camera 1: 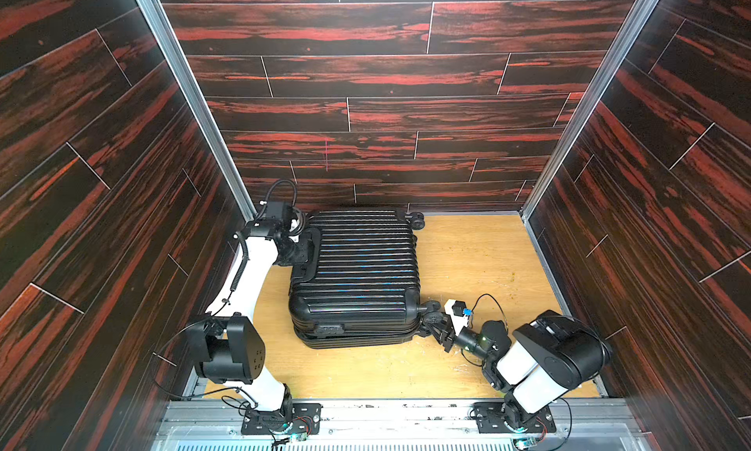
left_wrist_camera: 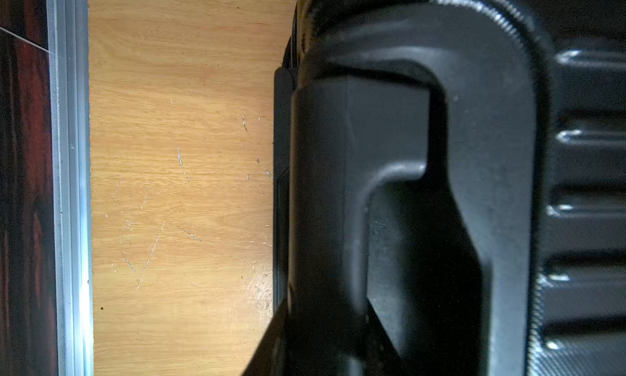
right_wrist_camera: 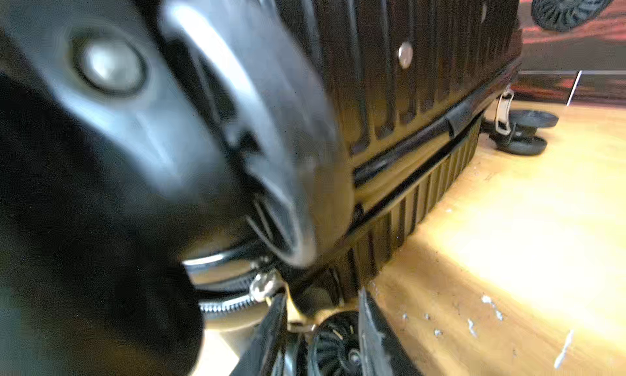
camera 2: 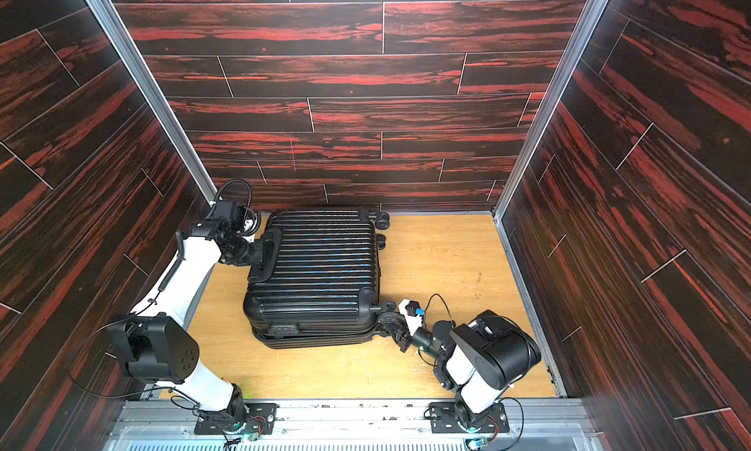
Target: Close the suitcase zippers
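Note:
The black ribbed suitcase [camera 1: 360, 263] lies flat on the wooden floor. On its left side, my left gripper is shut on the suitcase's handle [left_wrist_camera: 322, 200], one finger on each side of the bar. At the near right corner my right gripper is low by the wheels, its fingers apart. A metal zipper slider [right_wrist_camera: 266, 286] shows just above its left fingertip, with zipper teeth [right_wrist_camera: 225, 305] to the left. A light pull tab hangs close to that fingertip; whether they touch, I cannot tell. A lower wheel [right_wrist_camera: 335, 346] shows behind the gap between the fingers.
A large caster wheel [right_wrist_camera: 293, 134] overhangs the right gripper closely. Another metal pull [right_wrist_camera: 503, 112] shows at the seam's far end beside the far wheels [right_wrist_camera: 525, 131]. Bare floor [camera 1: 485, 255] stretches to the right of the suitcase.

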